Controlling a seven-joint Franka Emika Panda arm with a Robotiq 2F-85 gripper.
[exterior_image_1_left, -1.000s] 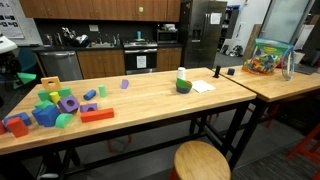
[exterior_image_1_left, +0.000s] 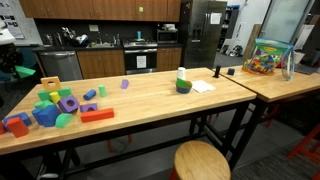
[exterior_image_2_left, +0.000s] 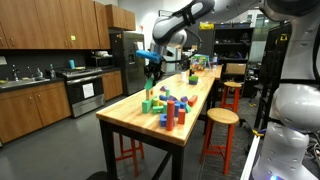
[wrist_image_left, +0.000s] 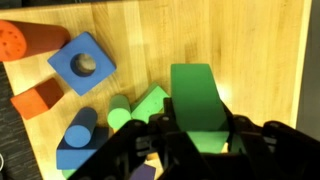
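A long green block (wrist_image_left: 195, 90) is held up toward the camera in the wrist view, and my gripper is shut on it. The black fingers lie along its sides and partly cover its lower end. In exterior view 1 the same green block (exterior_image_1_left: 25, 72) shows at the far left edge, above the table's left end. My gripper (exterior_image_2_left: 152, 72) hangs over the near end of the table in exterior view 2. Beneath it lie a blue square with a round hole (wrist_image_left: 82, 64), a green cylinder (wrist_image_left: 119, 112) and a blue cylinder (wrist_image_left: 81, 127).
Coloured blocks crowd the table's left end, among them a red bar (exterior_image_1_left: 98, 115) and a purple ring (exterior_image_1_left: 69, 104). A green bowl (exterior_image_1_left: 183, 87) stands farther right. The table's middle (exterior_image_1_left: 150, 95) is mostly clear. A stool (exterior_image_1_left: 201, 160) stands in front.
The green block at the left edge of exterior view 1 has shifted and tilted slightly, staying above the table. The blocks on the table have not moved.
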